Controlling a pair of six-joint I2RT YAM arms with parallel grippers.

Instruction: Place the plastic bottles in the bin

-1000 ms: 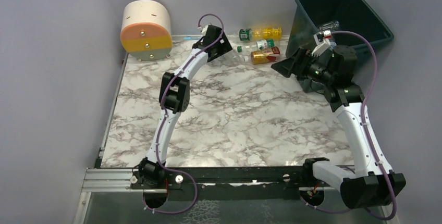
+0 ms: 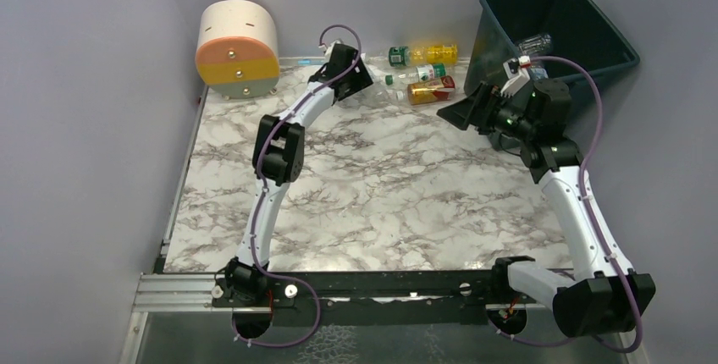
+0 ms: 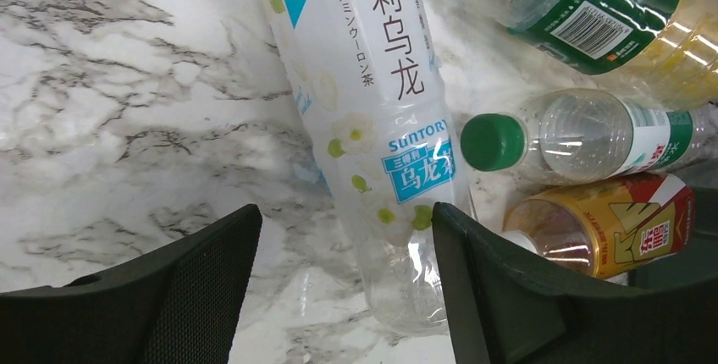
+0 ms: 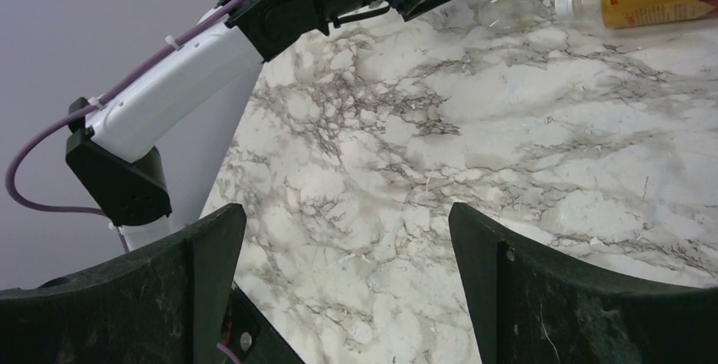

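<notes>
My left gripper is open over a white-labelled Suntory bottle (image 3: 372, 152), its fingers on either side of the lower part; contact is unclear. Beside it lie a green-capped small bottle (image 3: 584, 135), an amber-labelled bottle (image 3: 635, 224) and a yellow bottle with green label (image 2: 432, 54), all at the back of the table. My right gripper stands open with only table beneath it, in front of the dark green bin (image 2: 610, 42), which holds some clear bottles (image 2: 533, 44).
A rounded drawer box (image 2: 237, 46) sits at the back left. The middle and front of the marble table (image 2: 381, 203) are clear. The bin takes up the back right corner against the walls.
My left arm has shifted slightly left in the top view. My right arm has moved slightly toward the front and left. The bottles look unmoved.
</notes>
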